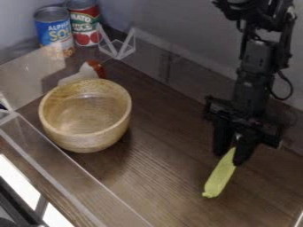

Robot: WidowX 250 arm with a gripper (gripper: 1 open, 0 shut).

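Observation:
A long pale yellow-green object [219,177], like a corn cob or squash, lies on the wooden surface [154,177] at the lower right. My black gripper [232,152] is lowered over its upper end, with the fingers around that end; whether they press on it is hard to tell. A pale wooden bowl [85,116] sits at the left.
Blue and red cans [55,35] stand at the back left. A small red-and-white item [90,73] lies behind the bowl. Clear low walls [178,73] border the workspace. The middle is bare.

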